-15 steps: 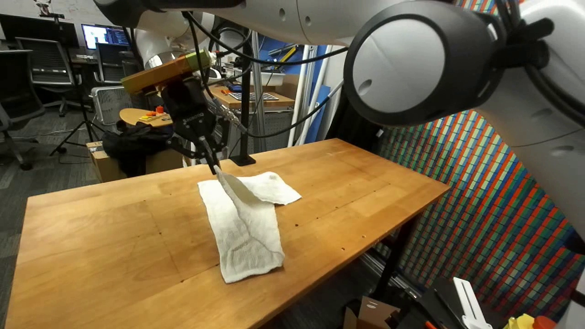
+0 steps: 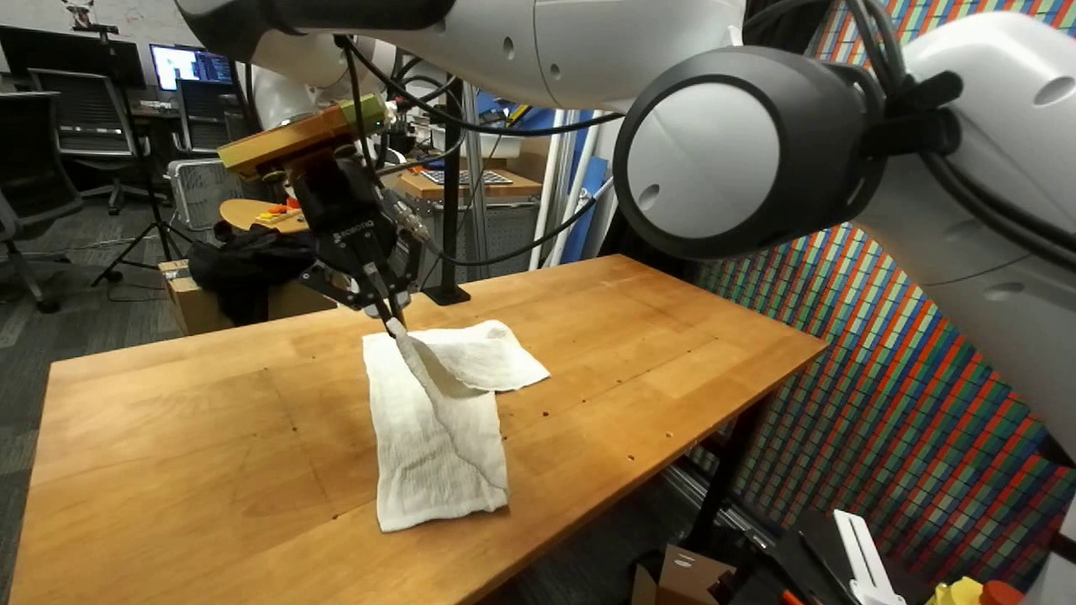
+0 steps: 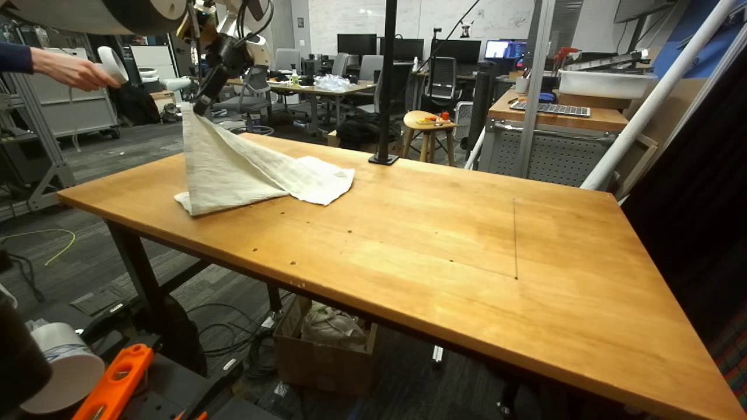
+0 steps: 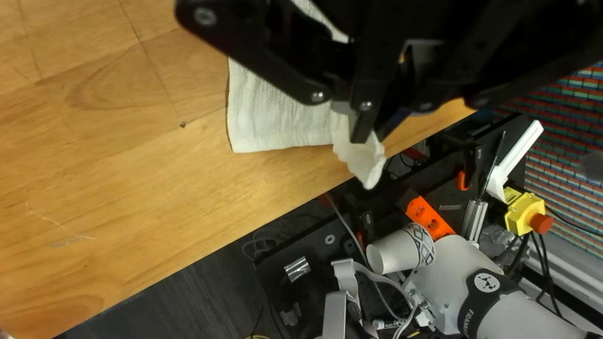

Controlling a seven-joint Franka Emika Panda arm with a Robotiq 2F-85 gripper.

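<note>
A white cloth (image 2: 434, 444) lies partly on the wooden table, one part of it raised to my gripper (image 2: 391, 321). My gripper is shut on the cloth near its edge, pointing down. In the second exterior view the cloth (image 3: 231, 171) rises like a tent from the table up to the gripper (image 3: 201, 108), while its far end rests flat. From the wrist, a small tip of cloth (image 4: 364, 164) pokes out past the gripper's fingers (image 4: 362, 127). The rest of the cloth is partly hidden behind the gripper there.
The wooden table (image 3: 434, 238) is otherwise bare, with broad free room. A black post (image 3: 383, 105) stands at its back edge. A person's hand (image 3: 73, 70) holds a white ring-shaped object beyond the table. A paper cup (image 4: 398, 248) and a yellow-and-red button box (image 4: 525, 214) sit beyond the table's edge.
My gripper has come down a little and slightly left in the first exterior view, still on the cloth. The cloth's near end has shifted left, and its far flap sits slightly lower.
</note>
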